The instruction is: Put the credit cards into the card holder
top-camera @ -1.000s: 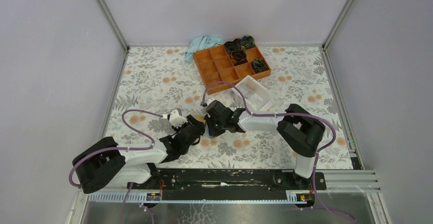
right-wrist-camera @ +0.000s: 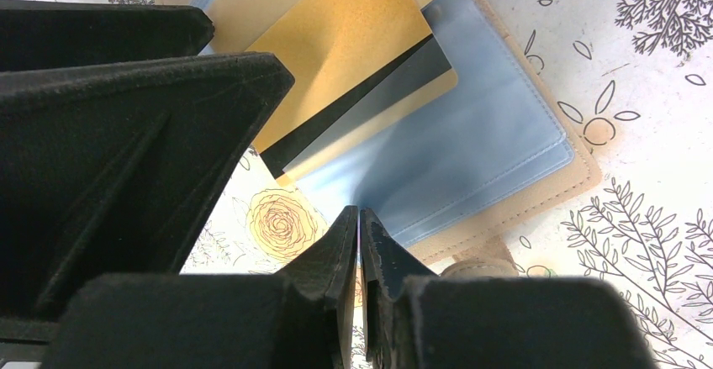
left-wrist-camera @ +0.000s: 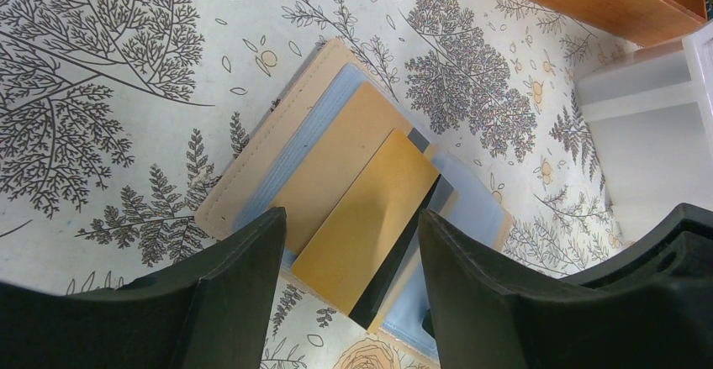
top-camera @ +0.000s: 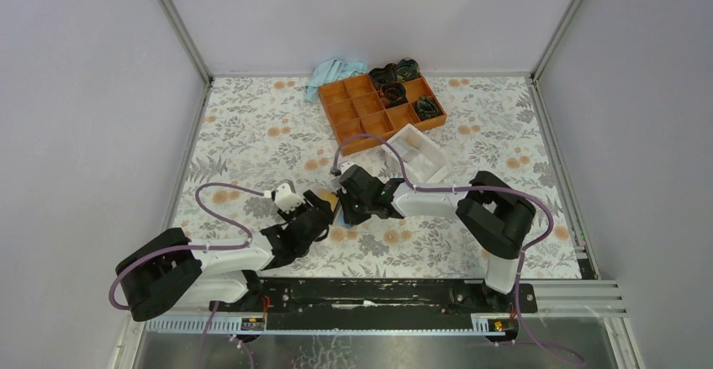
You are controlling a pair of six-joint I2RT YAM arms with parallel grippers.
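The card holder [left-wrist-camera: 316, 71] lies spread flat on the patterned table, tan with a pale blue inside. On it lies a gold card [left-wrist-camera: 366, 218], with dark, pale-edged card strips [right-wrist-camera: 378, 121] along its right side; how deep the cards sit in a pocket cannot be told. My left gripper is open, its fingers on either side of the gold card in the left wrist view. My right gripper has its fingertips almost together at the holder's blue lower edge, a thin slit between them. Whether they pinch the edge is unclear. From above, both grippers hide most of the holder.
A white bin [top-camera: 418, 152] stands just behind the right arm. Beyond it is an orange compartment tray [top-camera: 340, 117] with dark items in several cells, and a light blue cloth [top-camera: 333, 71] beside it. The two grippers are very close together. Open table lies on the left and right.
The left arm has shifted very slightly to the left over the last second. In the top view the right arm has stayed in place.
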